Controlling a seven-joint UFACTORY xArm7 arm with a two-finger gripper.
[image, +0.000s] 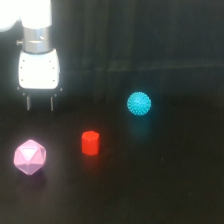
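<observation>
My gripper (40, 103) hangs at the upper left, its two thin dark fingers pointing down and standing apart, with nothing visible between them. Below it, a pink faceted ball (30, 157) rests on the dark surface. To the right of that ball is a small red block (91, 143) with an angular outline. Farther back and to the right lies a blue bumpy ball (139, 103). All three objects are apart from one another, and the gripper touches none of them.
The black tabletop (170, 170) is bare across the right side and the front. A dark backdrop (150, 40) rises behind it, and no containers are in view.
</observation>
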